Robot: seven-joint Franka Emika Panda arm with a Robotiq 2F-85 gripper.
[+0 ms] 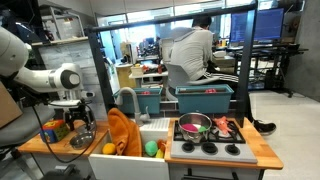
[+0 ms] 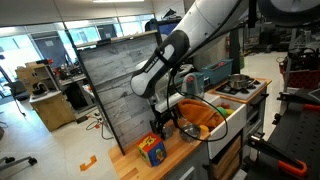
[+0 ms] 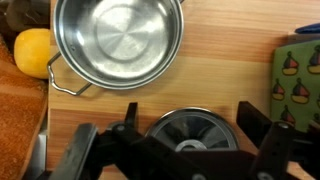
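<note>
Directly below my gripper, in the wrist view, lies a round lid (image 3: pixel 205 126) with a dark centre knob and a metal rim. Its lower part is hidden by the gripper body. The fingers stand wide apart with nothing held between them. Just above the lid in that view is an empty steel pot (image 3: pixel 120 42) with two loop handles. A green box with sailboat pictures (image 3: pixel 298 85) is to the right. From outside, the gripper (image 1: pixel 76 103) hangs over the counter's left end, near a colourful box (image 2: pixel 152 150).
An orange cloth (image 1: pixel 123 132) hangs by the sink, which holds fruit-like items, including an orange one (image 1: pixel 109 149). To the right, another pot (image 1: pixel 194 125) sits on the stove (image 1: pixel 212 148). Bare wood (image 3: pixel 225 60) shows between the steel pot and the green box.
</note>
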